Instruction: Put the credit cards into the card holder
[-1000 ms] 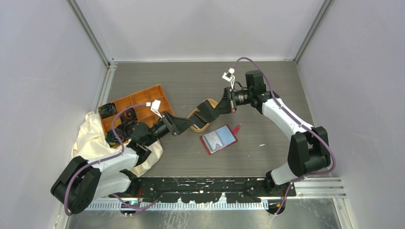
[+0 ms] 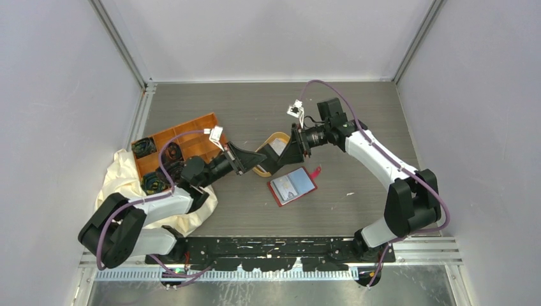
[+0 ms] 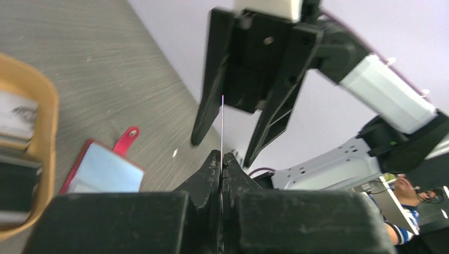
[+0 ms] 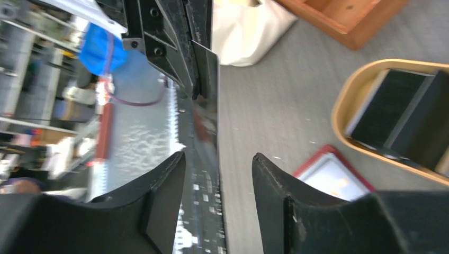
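Note:
A dark card (image 2: 271, 162) is held up between the two arms, over the yellow basket. My left gripper is shut on it, and the card (image 3: 222, 119) appears edge-on as a thin line in the left wrist view. My right gripper stands open, its fingers on either side of the card (image 4: 210, 119) in the right wrist view, apart from it. The red card holder (image 2: 292, 187) lies open on the table, its clear pockets up and a pale card-like piece showing in one.
The oval yellow basket (image 3: 50, 100) holds more cards, seen in both wrist views. An orange divided box (image 2: 205, 125) with coiled cables stands at the left, cream cloth (image 2: 118, 172) beside it. Right of the holder the table (image 2: 357, 172) is mostly clear.
The left has moved right; the right has moved left.

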